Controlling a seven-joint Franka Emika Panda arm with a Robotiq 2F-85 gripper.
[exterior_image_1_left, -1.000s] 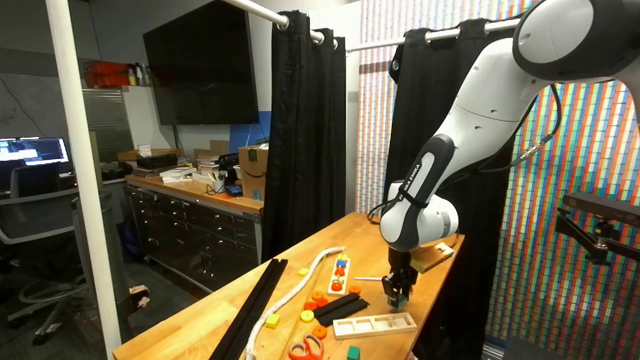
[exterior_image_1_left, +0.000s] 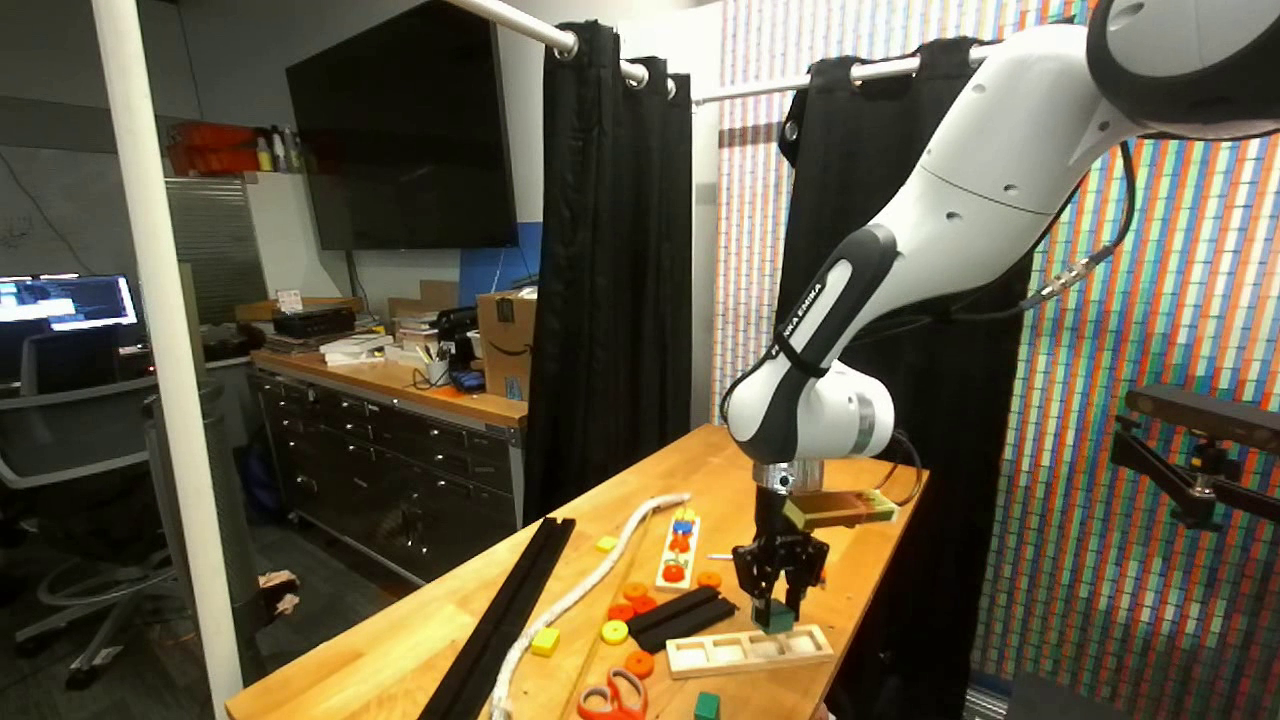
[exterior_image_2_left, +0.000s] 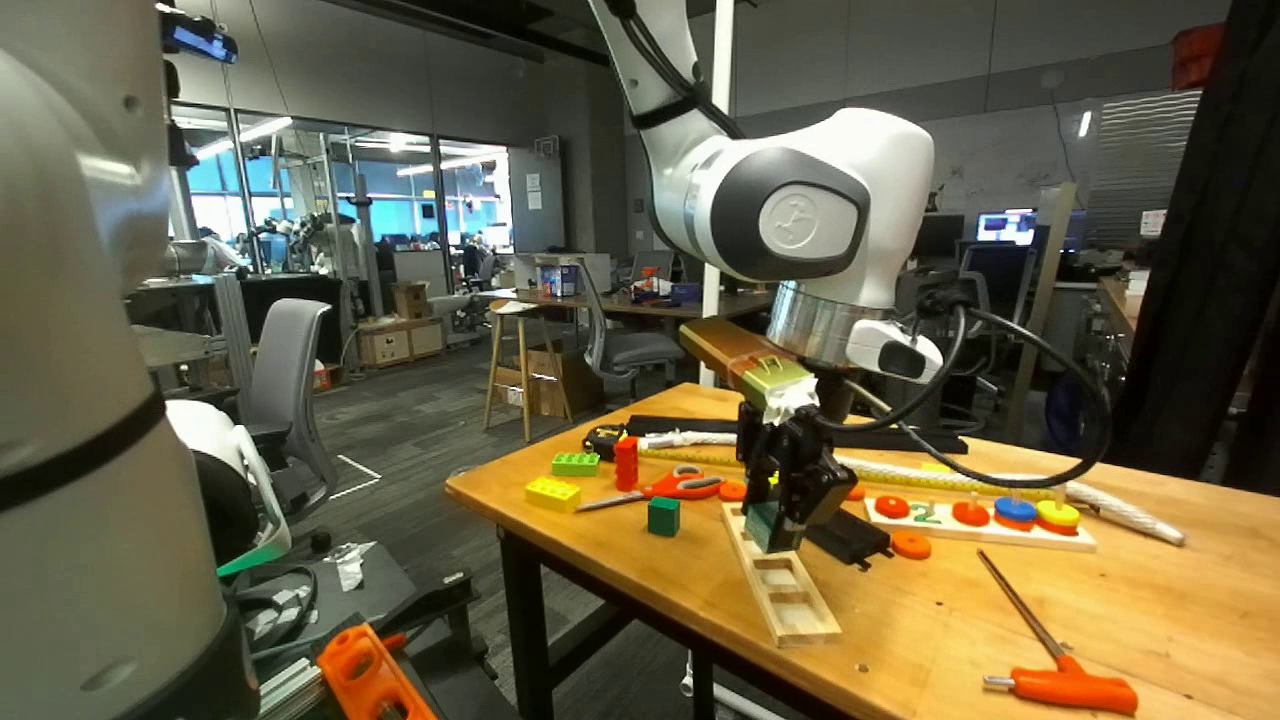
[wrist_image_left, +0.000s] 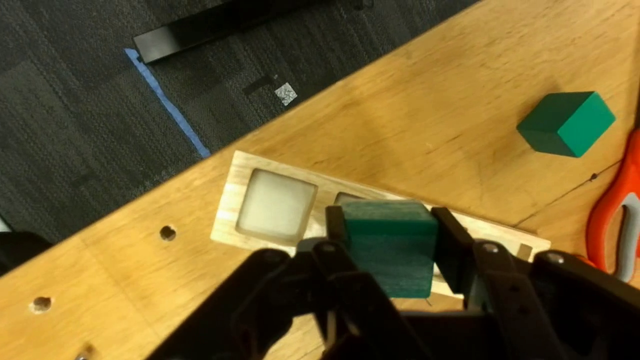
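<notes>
My gripper is shut on a green block (wrist_image_left: 393, 252), one finger on each side of it. In the wrist view the block covers the middle of a pale wooden tray (wrist_image_left: 226, 210) with square recesses; the recess at the tray's left end is empty. Exterior view 2 has the held block (exterior_image_2_left: 774, 528) close over the tray (exterior_image_2_left: 801, 626); whether they touch, I cannot tell. A second green block (wrist_image_left: 564, 125) rests on the table beyond the tray, seen also as a dark green cube (exterior_image_2_left: 663, 517) in exterior view 2.
Orange-handled scissors (wrist_image_left: 612, 198) lie past the tray's far end. Black strips (exterior_image_1_left: 680, 618), loose rings (exterior_image_1_left: 639, 664) and a ring-peg board (exterior_image_1_left: 678, 550) occupy the table nearby. An orange-handled tool (exterior_image_2_left: 1074, 689) lies near the edge. The table edge runs close along the tray.
In exterior view 1 the gripper has shifted left and turned, carrying the green block from beside the tray's right part toward its middle. The tray has stayed put.
</notes>
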